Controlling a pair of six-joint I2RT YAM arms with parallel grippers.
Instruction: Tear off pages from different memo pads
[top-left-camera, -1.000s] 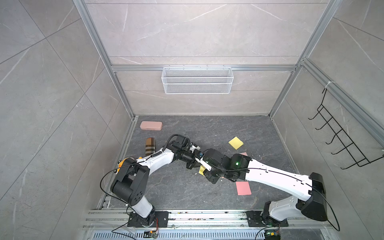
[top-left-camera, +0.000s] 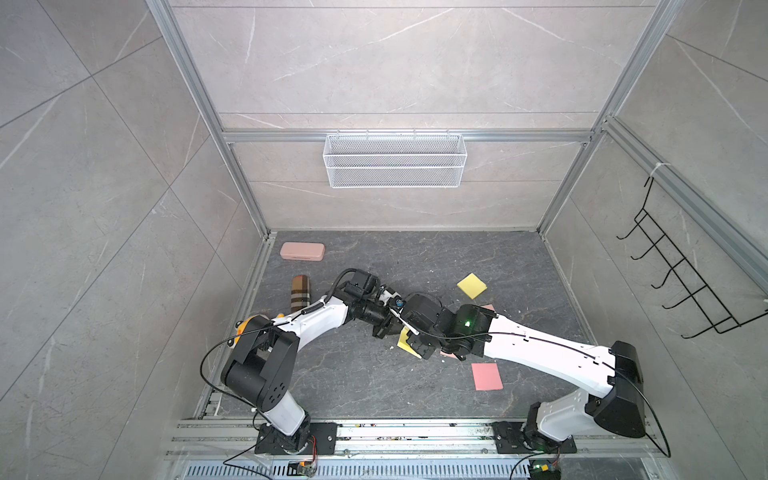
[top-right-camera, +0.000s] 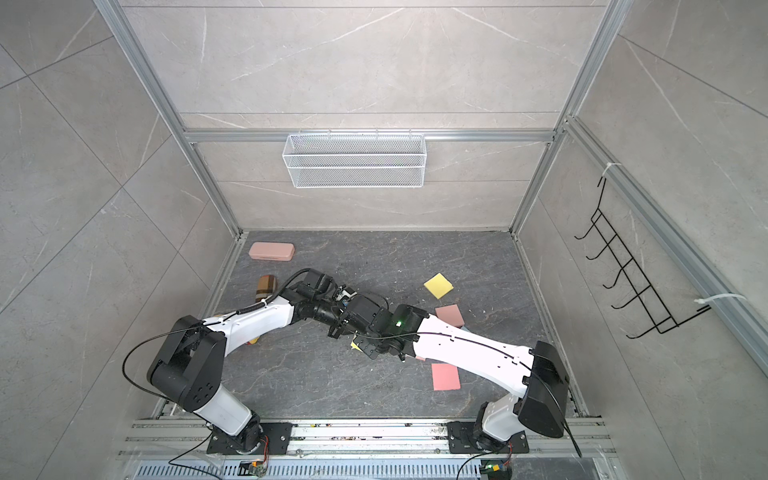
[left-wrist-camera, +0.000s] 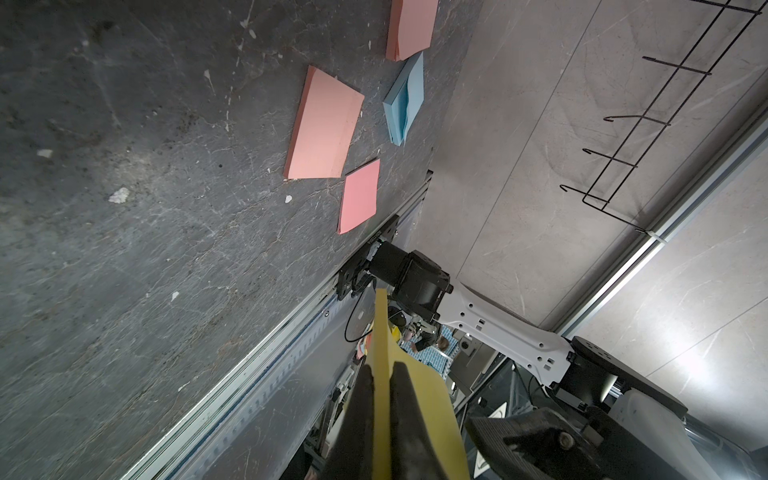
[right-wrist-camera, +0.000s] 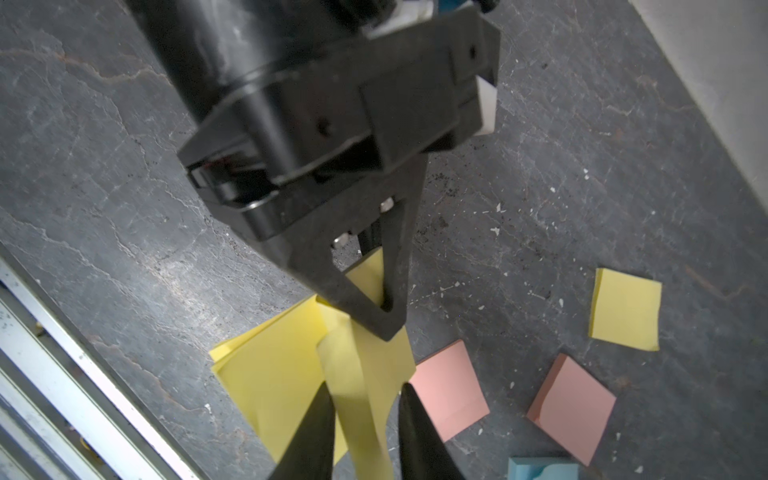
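My left gripper is shut on a yellow memo pad (left-wrist-camera: 436, 412), whose thin edge stands between its fingers. In the right wrist view the pad (right-wrist-camera: 276, 376) hangs in the air with leaves spread apart, under the left gripper. My right gripper is part open, its blurred fingers on either side of a yellow leaf (right-wrist-camera: 349, 376); touch cannot be told. On the table lie a second yellow pad (right-wrist-camera: 625, 310), pink pads (right-wrist-camera: 449, 390) (left-wrist-camera: 414, 24), a pink pad near the front (top-left-camera: 486, 376) and a blue pad (left-wrist-camera: 404, 100).
A pink case (top-left-camera: 302, 251) and a brown striped object (top-left-camera: 300, 293) lie at the left. A white wire basket (top-left-camera: 394, 161) is on the back wall, a black hook rack (top-left-camera: 680, 272) on the right wall. The table's back middle is clear. Both arms meet closely at the centre.
My right arm has shifted slightly left and up in the top left view, and more yellow paper shows below the grippers. The left arm looks still.
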